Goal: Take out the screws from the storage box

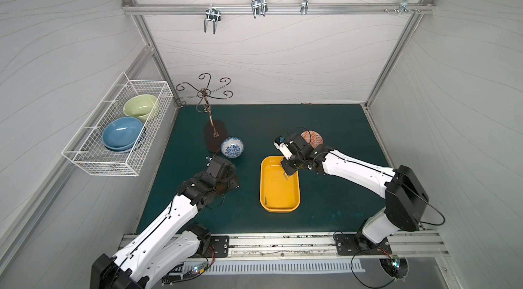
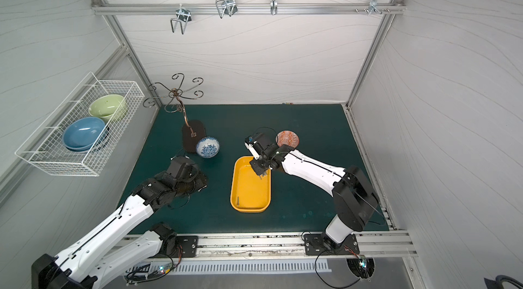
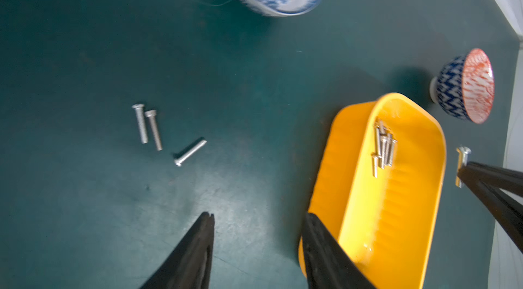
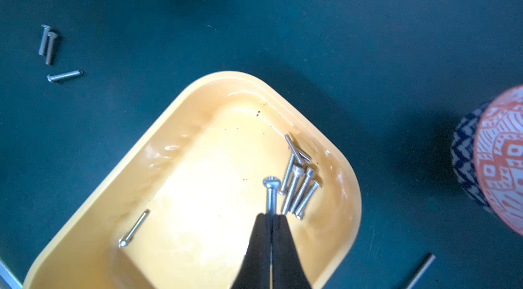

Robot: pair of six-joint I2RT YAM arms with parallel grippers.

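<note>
The yellow storage box (image 1: 298, 197) sits on the green table below my right gripper. That gripper is shut, with a silver screw (image 4: 271, 196) between its fingertips, head outward. In the left wrist view the same screw (image 3: 463, 166) stands out from the tips. A cluster of several screws (image 4: 297, 188) lies at one end inside the box, and a single screw (image 4: 133, 229) rests farther along its floor. My left gripper is open and empty, left of the box. Beyond its fingers, two screws (image 3: 154, 131) lie side by side on the table, with a third screw (image 3: 190, 152) close by.
A blue-and-white bowl (image 1: 232, 147) stands left of the box's far end. Behind the right gripper is a red-patterned bowl (image 1: 312, 138). A metal stand (image 1: 212, 125) rises at the back left, and a wire basket (image 1: 98, 167) with dishes hangs on the left wall.
</note>
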